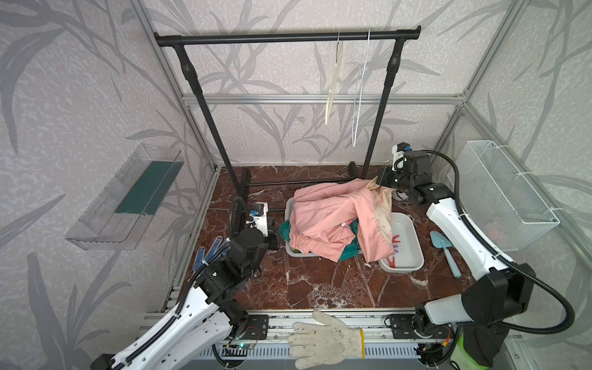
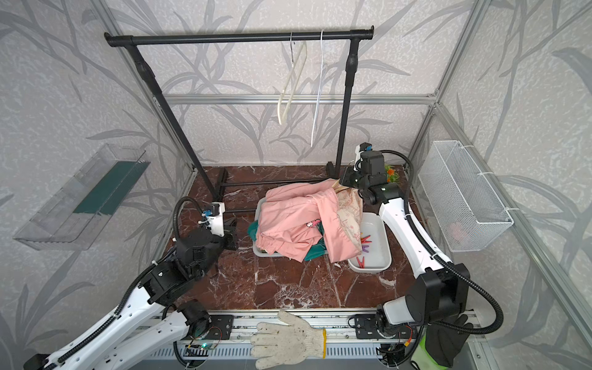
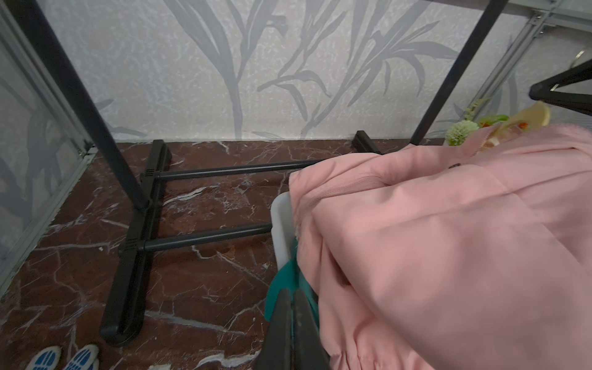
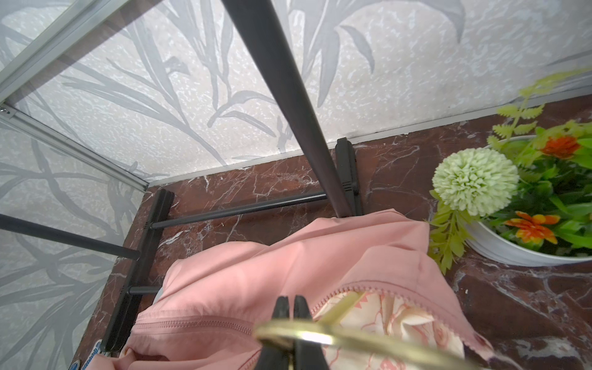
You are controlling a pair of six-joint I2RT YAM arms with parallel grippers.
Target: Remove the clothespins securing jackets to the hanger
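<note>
A pink jacket (image 1: 323, 212) lies heaped over the white bin, a patterned cream lining (image 4: 400, 320) showing at its open zip. Red and purple clothespins (image 2: 364, 248) rest in the white tray at right; no pin shows on the jacket. My right gripper is shut above the jacket's far right part. A gold hook (image 4: 370, 348) crosses close over its fingers; whether they pinch it I cannot tell. A gold bar (image 4: 340, 308) runs into the jacket. My left gripper is shut and empty, left of the heap.
Two hangers (image 2: 293, 80) hang from the black rack (image 2: 246, 38). A flower pot (image 4: 518, 249) stands right of the jacket. A blue scoop (image 1: 446, 249) lies beside the white tray (image 1: 413, 266). Floor in front of the heap is clear.
</note>
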